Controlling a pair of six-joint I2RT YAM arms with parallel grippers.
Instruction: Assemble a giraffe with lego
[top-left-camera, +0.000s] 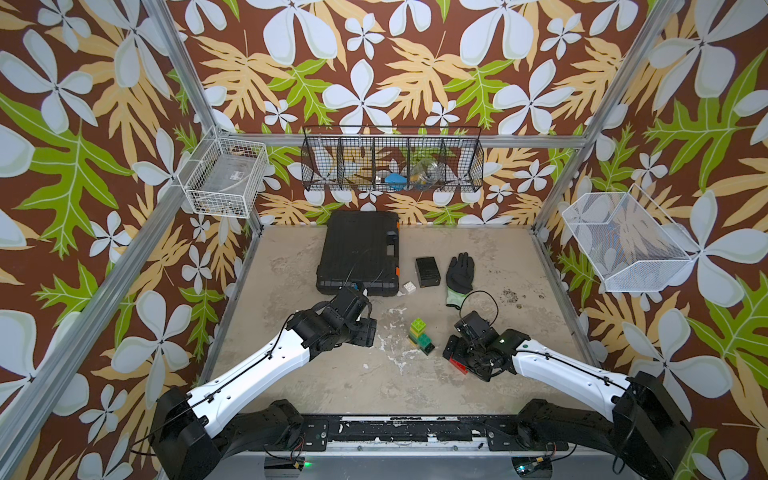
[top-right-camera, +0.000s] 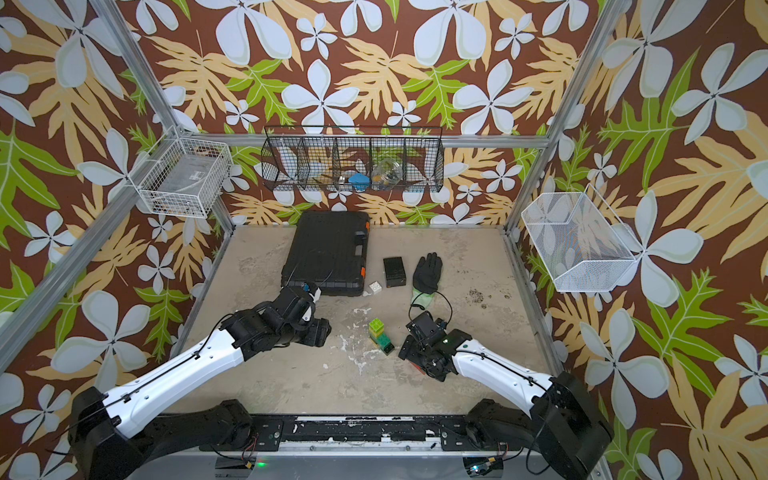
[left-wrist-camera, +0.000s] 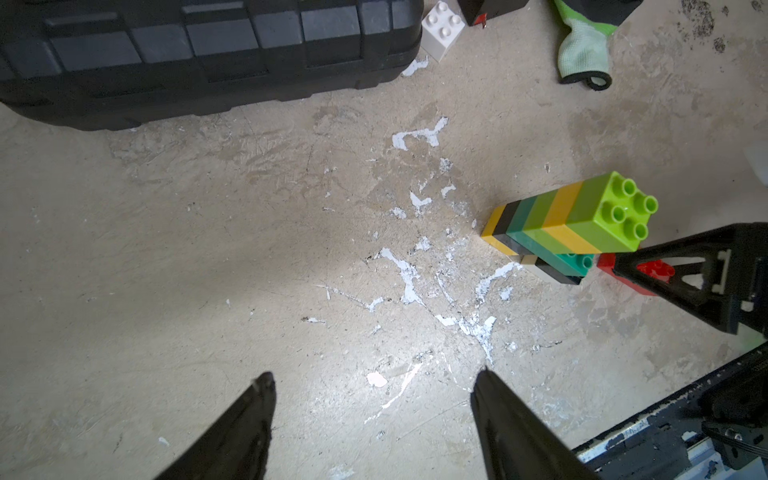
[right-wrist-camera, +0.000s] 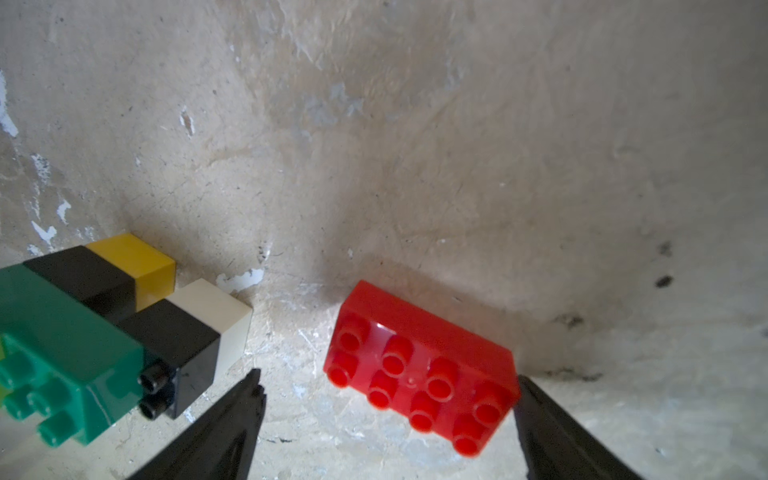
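Observation:
A red brick (right-wrist-camera: 416, 364) with two rows of studs lies on the table in the right wrist view. Over it stands my right gripper, its fingers apart; the right fingertip overlaps the brick's right end in view, and contact is hard to tell. To the left is the stacked build (left-wrist-camera: 560, 220), with lime, yellow, teal, black and white bricks and a raised lime top with bare studs. My left gripper is open above bare table, left of the build, nothing between its fingers. From above, the right hand (top-left-camera: 476, 352) hides part of the red brick.
A white brick (top-left-camera: 409, 287) lies beside the black case (top-left-camera: 357, 254). Further right are a black box (top-left-camera: 428, 271) and a black-and-green glove (top-left-camera: 460, 276). Bare table lies under the left gripper.

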